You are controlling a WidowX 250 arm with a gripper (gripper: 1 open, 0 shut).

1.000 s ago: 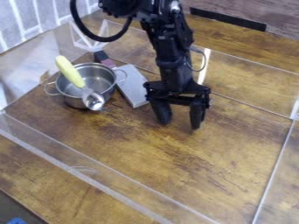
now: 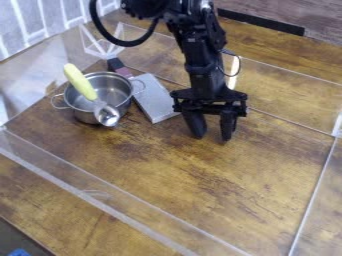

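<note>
My black gripper (image 2: 211, 125) hangs low over the wooden table (image 2: 201, 200), right of centre, its fingers pointing down; whether anything is between them is hard to make out. To its left a steel pot (image 2: 74, 102) holds or supports a long utensil with a pale yellow handle (image 2: 80, 82) and a silver end. A flat grey object (image 2: 155, 98) with a dark handle lies between the pot and my gripper.
A white strip shows on the clear panel behind the arm, just to its right. The front and right of the table are bare. Transparent panel edges run along the left and right.
The gripper's fingers appear a little closer together than a second ago, and the arm has shifted slightly. The pot and other objects look unchanged.
</note>
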